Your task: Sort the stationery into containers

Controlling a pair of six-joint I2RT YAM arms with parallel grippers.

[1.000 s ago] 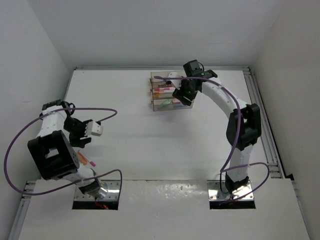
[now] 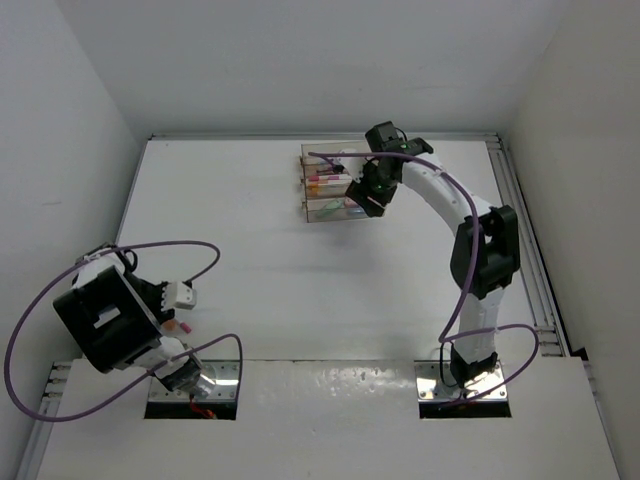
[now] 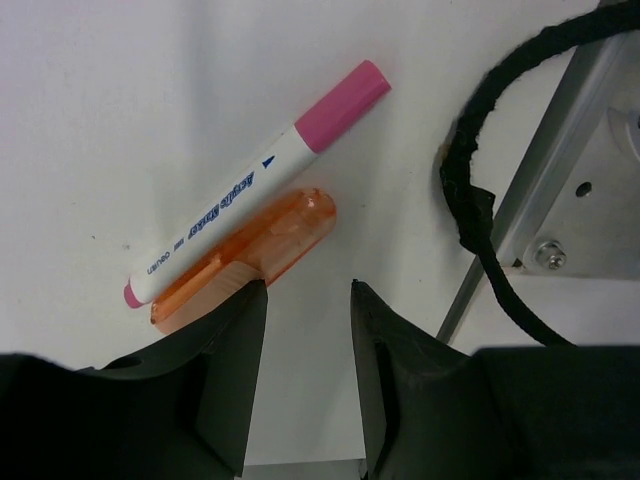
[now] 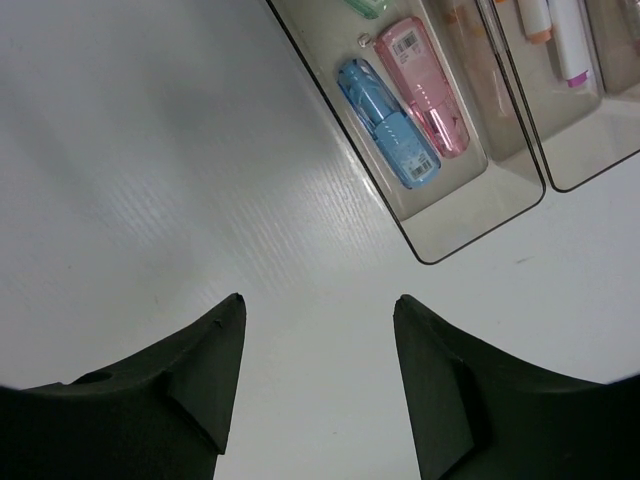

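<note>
A white marker with pink cap [image 3: 258, 183] and an orange translucent item [image 3: 282, 235], perhaps a highlighter, lie side by side at the lower left of the table. My left gripper is low over them, part open, one finger overlapping the orange item. My right gripper stands open with nothing between its fingers, beside the organizer of clear containers [image 4: 465, 230] at the back middle. In the right wrist view it holds blue [image 4: 390, 124] and pink [image 4: 424, 85] items in one compartment and markers [image 4: 568, 40] in another.
A black cable [image 3: 470, 200] and the metal rail [image 3: 590, 190] run beside the items in the left wrist view. The middle of the table [image 2: 250, 260] is clear.
My left gripper has moved toward the front and down onto the lying marker and orange item. The right arm has barely moved.
</note>
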